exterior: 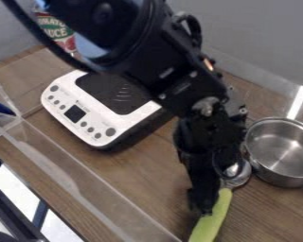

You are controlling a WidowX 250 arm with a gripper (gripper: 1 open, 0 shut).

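Observation:
My black gripper (207, 189) reaches down over the wooden counter at the lower centre right, its tips at the upper end of a long pale green object (207, 227) that runs out of the bottom edge. Whether the fingers are closed on it is hard to tell. Behind the gripper a shiny metal item (239, 175) shows partly, beside a steel pot (280, 161) on the right.
A white induction cooker (80, 123) with a black top stands at the left back. A red and white container (53, 30) is at the top left, partly hidden. Clear plastic edging runs along the counter's left side.

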